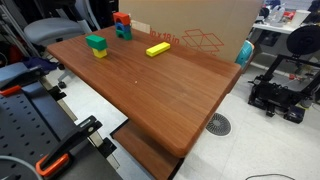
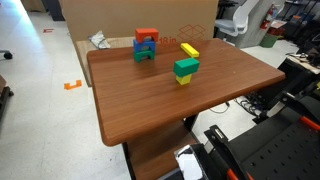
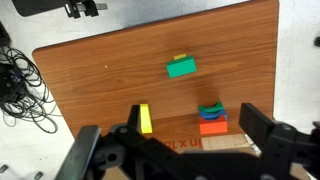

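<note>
On the wooden table [image 1: 165, 95] a green block [image 2: 186, 66] rests on top of a yellow block [image 2: 183, 80]. Farther back stands a stack with a red block [image 2: 147, 34] on top, a blue block [image 2: 144, 45] under it and a green piece [image 2: 145, 56] at the bottom. A separate yellow block [image 1: 158, 49] lies flat near the back edge. In the wrist view my gripper is open above the table, its fingers spread wide. No block is held; the green block [image 3: 181, 67] and the red block [image 3: 213, 127] lie below, apart from the fingers.
A cardboard panel [image 1: 205, 25] with red lettering borders the table's back. Black cables [image 3: 28, 92] lie on the floor beyond one table side. The table half away from the blocks is bare.
</note>
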